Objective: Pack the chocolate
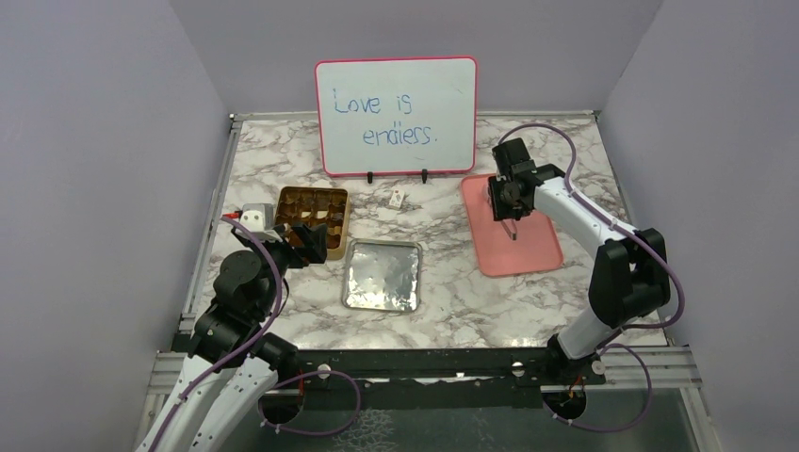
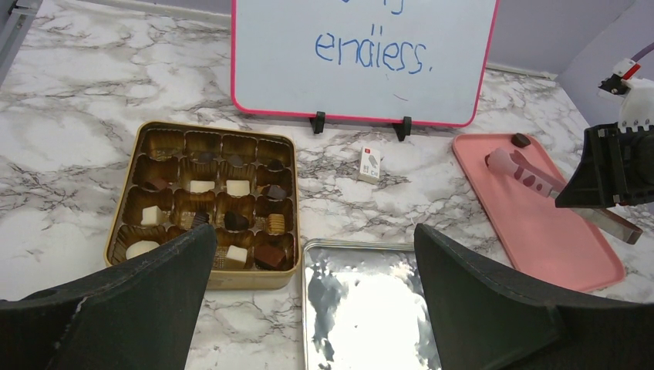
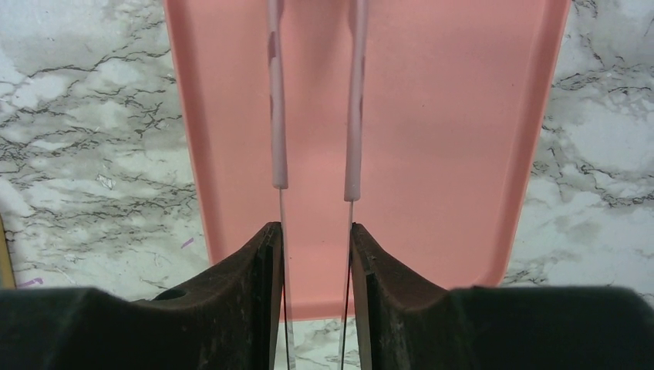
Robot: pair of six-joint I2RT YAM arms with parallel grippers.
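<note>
In the top view, my right gripper point(image 1: 504, 205) is above the pink tray point(image 1: 528, 259), shut on a pair of metal tongs point(image 3: 353, 139). The tong arms stand apart in the right wrist view, running past its upper edge, so their tips are hidden there. In the left wrist view, the tong tips point toward the tray's far left corner, and a dark chocolate point(image 2: 520, 140) lies near the far edge. A gold chocolate box point(image 2: 289, 185) has assorted pieces in several cells and some cells empty. My left gripper is open above the table with nothing between its fingers.
An empty silver tray point(image 1: 382, 303) lies between the box and the pink tray. A small white box point(image 1: 397, 199) stands in front of the whiteboard point(image 1: 396, 104). Bare marble separates the silver tray from the pink one.
</note>
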